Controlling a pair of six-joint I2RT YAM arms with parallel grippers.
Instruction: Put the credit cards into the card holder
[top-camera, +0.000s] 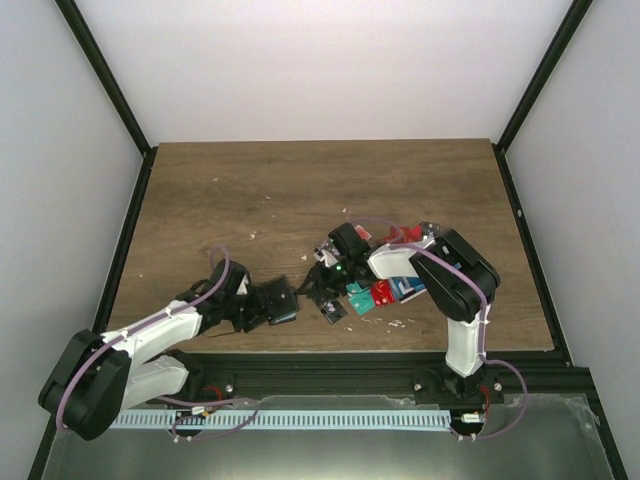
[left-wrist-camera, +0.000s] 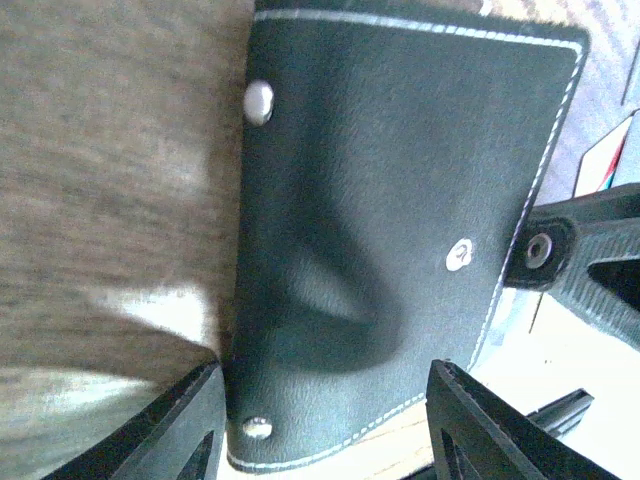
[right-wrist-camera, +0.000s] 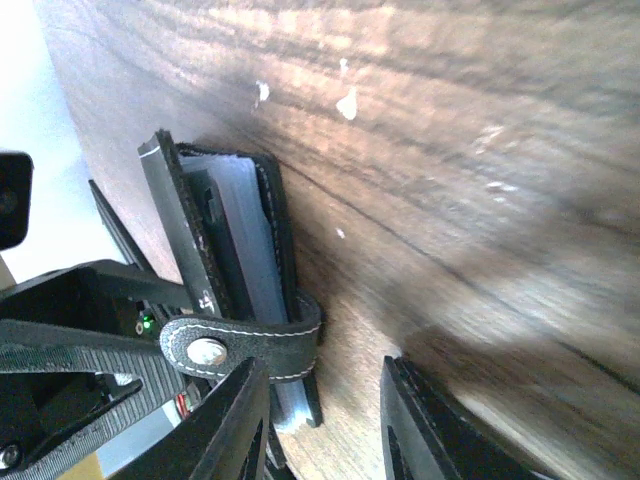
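Observation:
The black card holder (top-camera: 281, 300) rests at the front left of the table, its stitched face and snaps turned to the left wrist view. My left gripper is part open, its fingers at either side of the holder's near end; firm contact cannot be told. From the right wrist view the holder (right-wrist-camera: 250, 235) shows edge-on, a strap across it and clear sleeves inside. My right gripper stands part open beside the strap, with bare wood between its fingers. Loose cards lie beyond it: a dark one (top-camera: 328, 309), a teal one (top-camera: 361, 299) and a red one (top-camera: 381, 292).
Behind the right forearm are more cards, among them a red one (top-camera: 405, 234) and a dark one, and in front of it is a blue and white one (top-camera: 407, 287). Small pale scraps dot the wooden table (top-camera: 300, 180). Its back half is clear.

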